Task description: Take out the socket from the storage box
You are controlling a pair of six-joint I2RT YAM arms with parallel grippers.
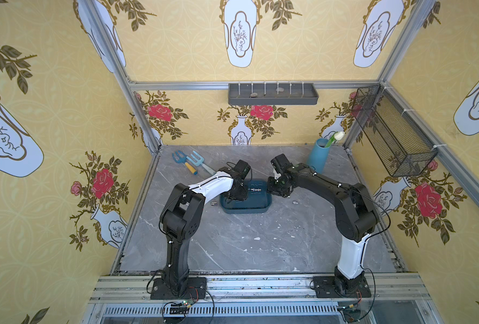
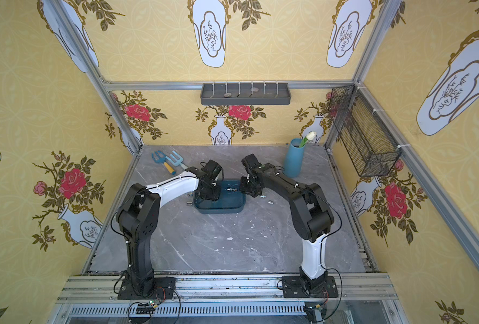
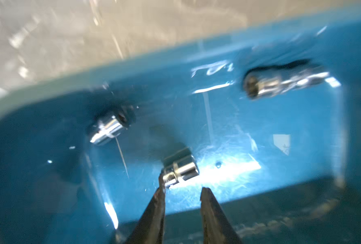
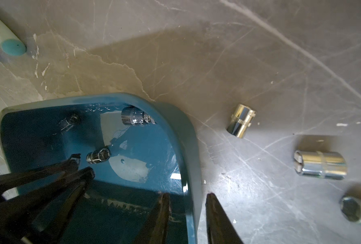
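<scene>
In the left wrist view, a short chrome socket (image 3: 181, 170) is right at the tips of my left gripper. One fingertip overlaps its end; whether it is gripped cannot be told. The fingers show a gap between them, inside the blue storage box (image 3: 46, 87). Two more metal pieces are in the box: a socket (image 3: 108, 126) near one corner and a longer stepped chrome piece (image 3: 286, 82) by the wall. My right gripper hangs over the box's right rim (image 4: 179, 134), fingers apart and nothing between them.
Outside the box on the right lie a small socket (image 4: 241, 120), a bigger one (image 4: 321, 164) and another socket (image 4: 357, 210). Garden forks (image 1: 184, 161) and a blue vase (image 1: 318, 155) stand farther back. The table front (image 1: 261, 248) is clear.
</scene>
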